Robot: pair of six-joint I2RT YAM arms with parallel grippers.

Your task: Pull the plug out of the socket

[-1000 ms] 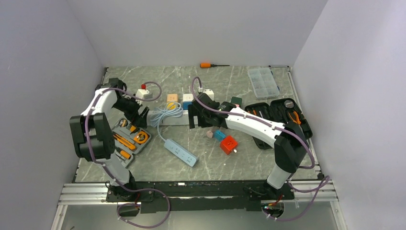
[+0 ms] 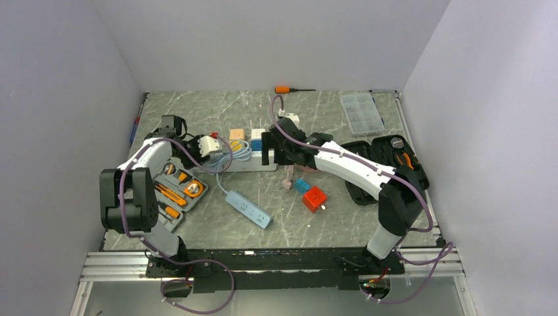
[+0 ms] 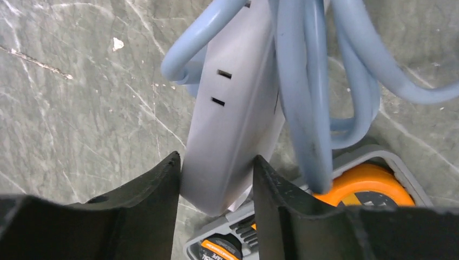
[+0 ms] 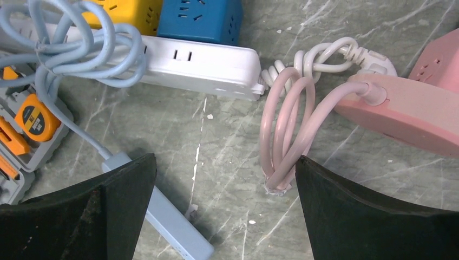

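A long white power strip (image 3: 233, 108) runs under a coiled light-blue cable (image 3: 303, 81). My left gripper has its fingers on either side of the strip's near end, part open; whether both press on it I cannot tell. My right gripper is open above a pink coiled cord (image 4: 281, 130), which leads into a pink block (image 4: 406, 108). At the white strip's right end lies a white cord with a white plug (image 4: 376, 62). A light-blue power strip (image 2: 248, 209) lies apart at front centre.
A grey tool case (image 2: 168, 210) lies at the left, a black case (image 2: 360, 194) and clear organizer (image 2: 362, 112) at the right. Red (image 2: 314, 199) and blue (image 2: 302, 185) blocks sit centre right. A screwdriver (image 2: 283, 89) lies at the back, with free table around it.
My left arm has shifted right and turned toward the white strip's left end. My right gripper has moved slightly up in the top view.
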